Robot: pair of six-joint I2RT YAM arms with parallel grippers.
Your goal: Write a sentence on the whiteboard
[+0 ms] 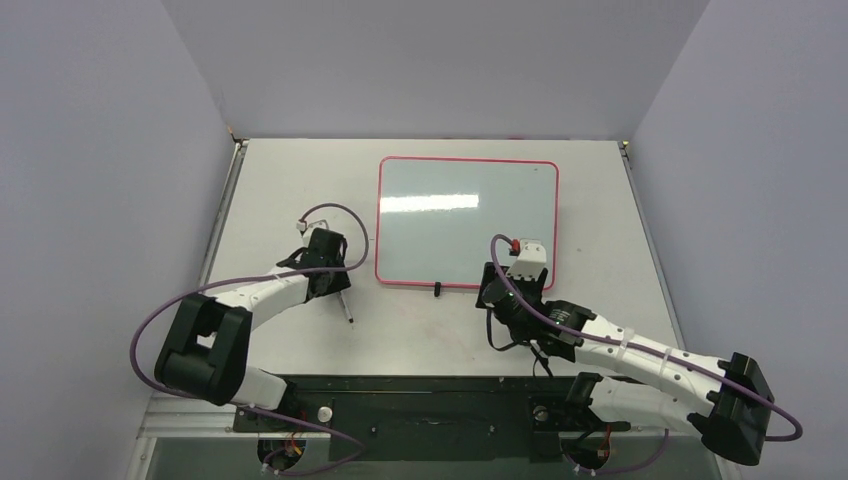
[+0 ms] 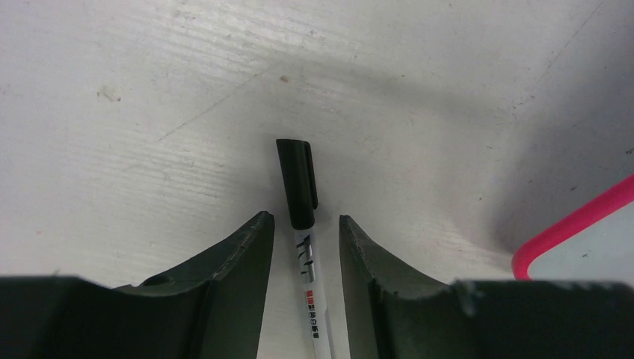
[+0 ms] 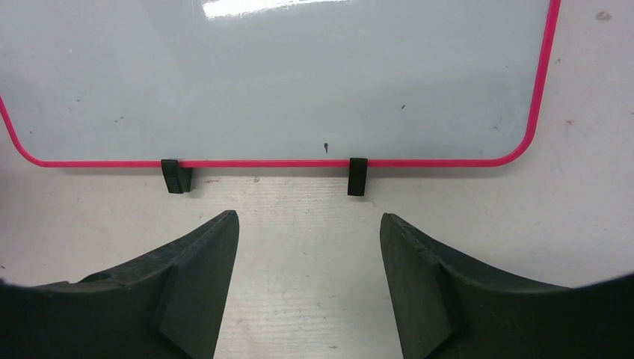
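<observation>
A white marker with a black cap lies on the table left of the whiteboard; in the top view only the near end of the marker shows, the rest hidden under the left arm. Above it my left gripper is part open, one finger on either side of the marker, with no grip on it visible. The whiteboard, pink-rimmed, lies flat. Over its lower right edge my right gripper stands open and empty, facing two black clips, the left clip and the right clip, on the board's near rim.
Bare table lies between the two arms in front of the board. Walls close in the left and right sides. The board's rounded corner shows near the left gripper.
</observation>
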